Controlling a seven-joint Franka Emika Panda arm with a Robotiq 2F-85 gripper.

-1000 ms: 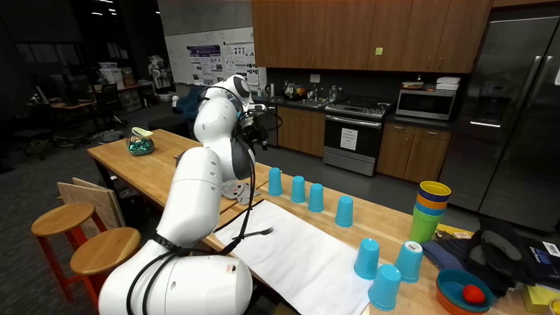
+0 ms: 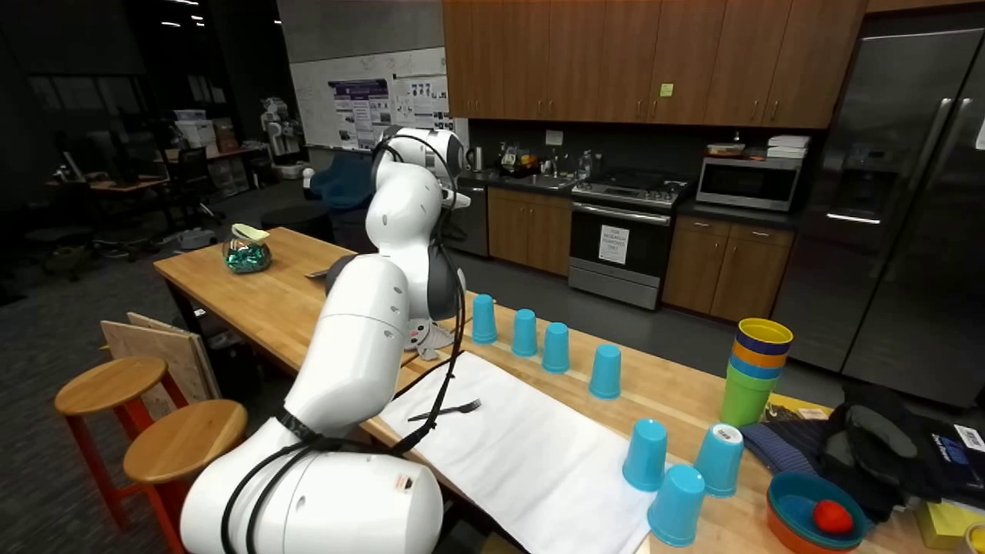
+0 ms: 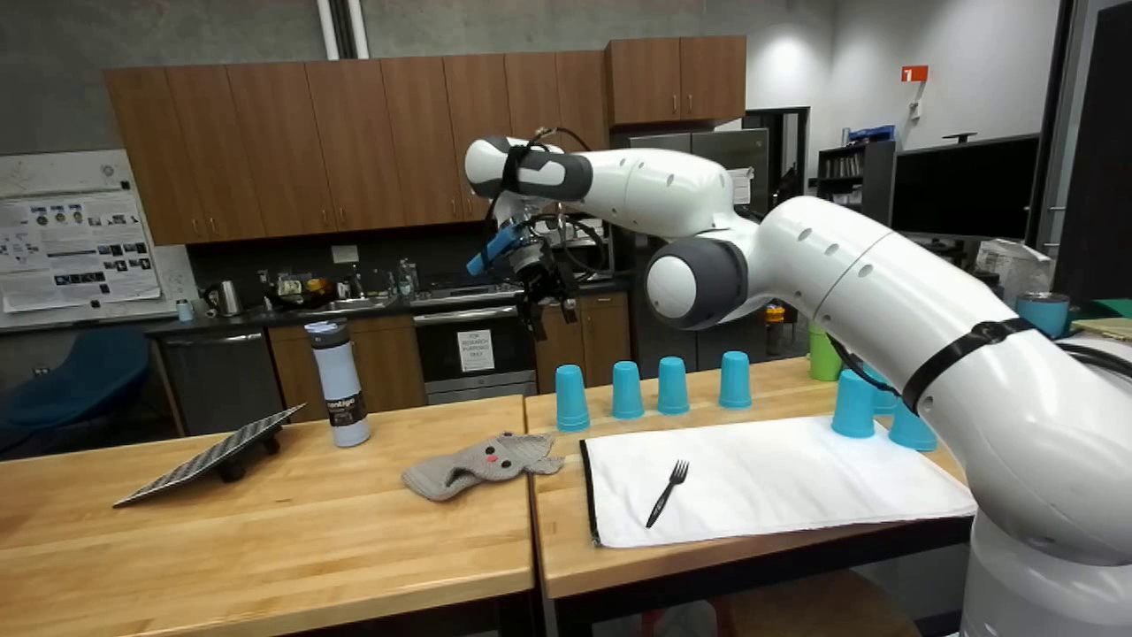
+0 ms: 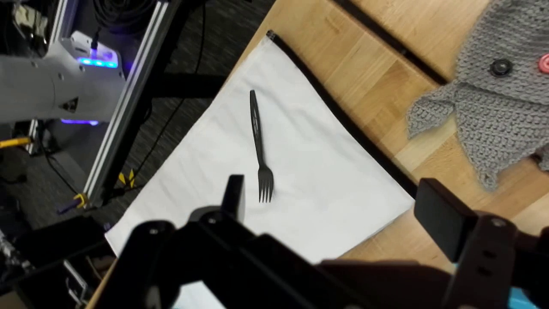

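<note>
My gripper is open, its two dark fingers wide apart and nothing between them. In exterior view 2 the gripper [image 3: 546, 303] hangs high above the table's far side, clear of everything on it; exterior view 1 has it hidden behind the arm. A black plastic fork [image 4: 260, 149] lies flat on a white cloth [image 4: 314, 154], tines pointing toward the gripper in the wrist view. Beside the cloth rests a grey crocheted piece [image 3: 478, 465] with button eyes. Several blue cups [image 2: 555, 348] stand upside down along the far edge and at the cloth's near right end.
A stack of coloured cups [image 2: 755, 369] and nested bowls with a red ball [image 2: 833, 517] occupy the right end. On the other table stand a travel mug [image 3: 340, 387] and a tilted dark panel [image 3: 212, 456]. Much of the left table's front is bare.
In exterior view 1 the upper arm and wrist have shifted right. The gripper, visible beside the arm before, is now out of sight behind it. The fork, cloth and cups have stayed put.
</note>
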